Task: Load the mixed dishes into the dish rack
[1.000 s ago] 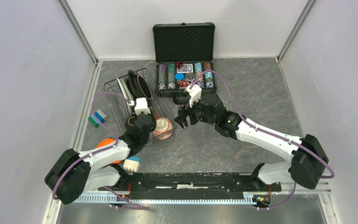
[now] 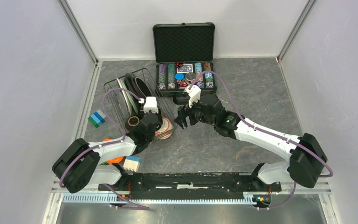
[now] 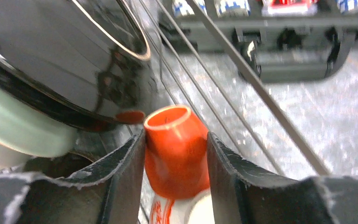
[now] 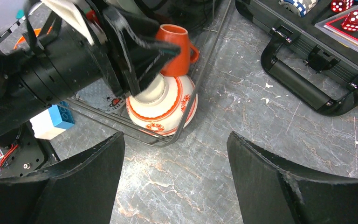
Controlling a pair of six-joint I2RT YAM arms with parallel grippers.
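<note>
The wire dish rack (image 2: 115,105) holds standing plates (image 2: 127,96), dark dishes (image 2: 140,86) and a white-and-red bowl (image 4: 162,111) turned upside down. An orange mug (image 4: 174,49) sits on that bowl at the rack's right side. My left gripper is over the rack with fingers part open at the mug, which shows between and just beyond them; whether they touch it I cannot tell. My right gripper stands open just right of the rack, bare marble between its fingers.
An open poker-chip case (image 2: 185,79) lies behind the rack. Toy blocks (image 2: 97,118) sit left of it, with more blocks (image 2: 132,163) and an orange object (image 2: 115,159) near the front. The right side of the floor is clear.
My left arm has shifted right and turned slightly over the rack's right part. My right arm has stayed where it was.
</note>
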